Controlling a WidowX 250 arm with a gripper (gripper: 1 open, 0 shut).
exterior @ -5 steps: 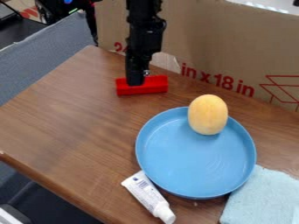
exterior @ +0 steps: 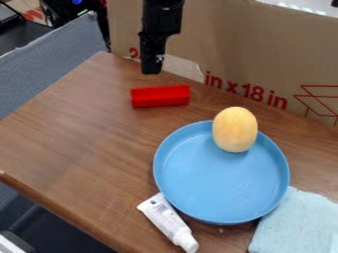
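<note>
My black gripper (exterior: 152, 64) hangs from the top of the view, shut, with nothing visible between its fingers, just above and behind a red block (exterior: 160, 96) lying on the wooden table (exterior: 73, 128). A blue plate (exterior: 218, 183) sits at the right with a yellow egg-shaped object (exterior: 235, 128) on its back part. A white tube (exterior: 168, 222) lies at the plate's front left.
A light blue cloth (exterior: 297, 222) lies at the right front corner. A cardboard panel (exterior: 264, 54) stands along the back. The table's left half is clear, with its edge beside a grey surface (exterior: 40, 84).
My gripper has risen away from the red block over the last second. The block and other objects look unmoved.
</note>
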